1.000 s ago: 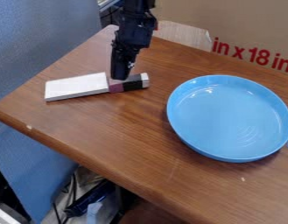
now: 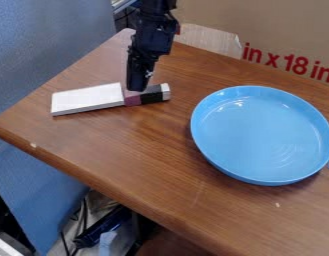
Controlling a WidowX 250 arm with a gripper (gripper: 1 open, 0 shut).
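Note:
A long white block lies flat on the wooden table at the left, with a dark maroon and black band near its right end and a pale tip. My black gripper hangs from the top of the view, its tips just over or at the back edge of that banded part; whether they touch it, and how the fingers stand, I cannot tell. A large light blue plate rests to the right, apart from the block.
A cardboard box with red printing stands behind the table. The front of the table is clear. Its left edge drops to a blue-grey padded surface and assorted items below.

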